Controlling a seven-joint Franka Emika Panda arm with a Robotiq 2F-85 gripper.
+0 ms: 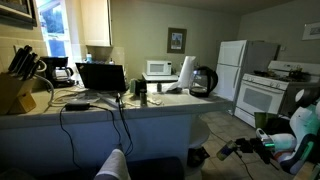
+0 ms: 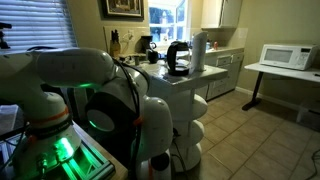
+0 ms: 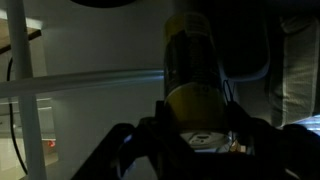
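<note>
In the wrist view, my gripper is shut on a dark bottle-like container (image 3: 193,58) with a yellow band. Its pale round end (image 3: 203,138) faces the camera, and the other end points away into shadow. In exterior view 1, the gripper (image 1: 236,148) reaches left from the arm at the lower right, in front of the counter and well below its top. A small dark shape (image 1: 225,152) shows at its tip. The arm's own body hides the gripper in exterior view 2.
A long counter (image 1: 130,112) carries a knife block (image 1: 15,90), a laptop (image 1: 103,77) and a black kettle (image 1: 203,80). A white stove (image 1: 262,97) stands behind the arm. Tiled floor (image 2: 240,145) lies open to the right in exterior view 2.
</note>
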